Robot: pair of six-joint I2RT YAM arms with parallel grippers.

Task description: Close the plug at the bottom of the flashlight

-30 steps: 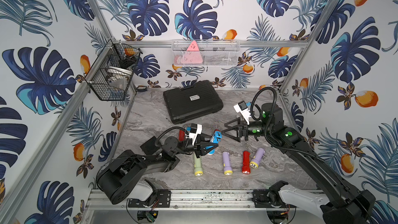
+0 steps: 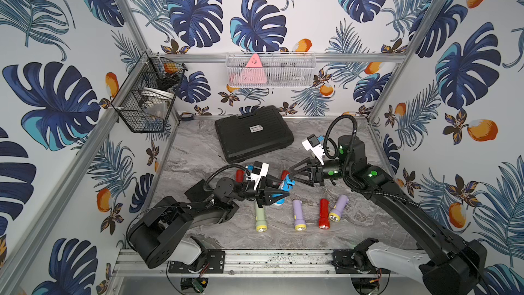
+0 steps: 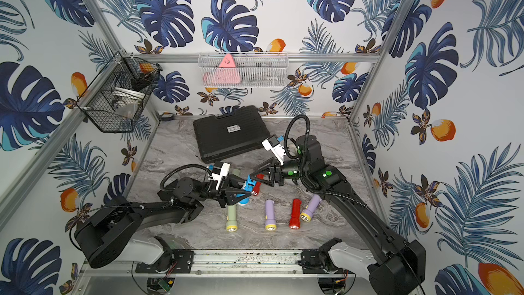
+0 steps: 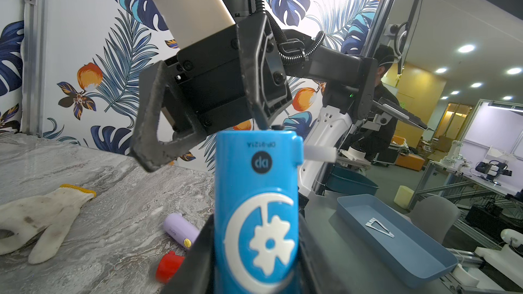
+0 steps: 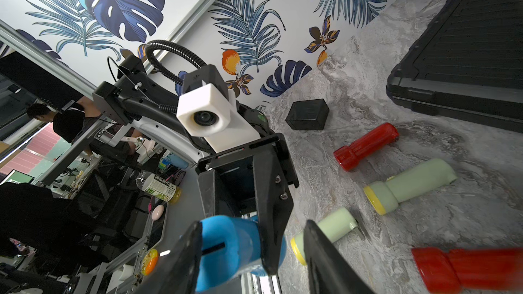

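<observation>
A blue flashlight (image 4: 256,212) is held in my left gripper (image 2: 274,190), its end with a small white protruding tab (image 4: 318,152) pointing up and toward the right arm in the left wrist view. In the right wrist view its blue end (image 5: 218,256) sits low, just ahead of my right fingers. My left gripper is shut on the flashlight. My right gripper (image 3: 256,177) stands open close to that end, nothing seen held between its fingers.
Several red, green and lilac flashlights (image 2: 299,214) lie on the marble table (image 2: 191,136). A black case (image 2: 253,133) lies at the back, with a small black box (image 5: 306,114) at the left.
My right gripper has moved left and toward the blue flashlight's end. The flashlight in my left gripper has shifted slightly to the right.
</observation>
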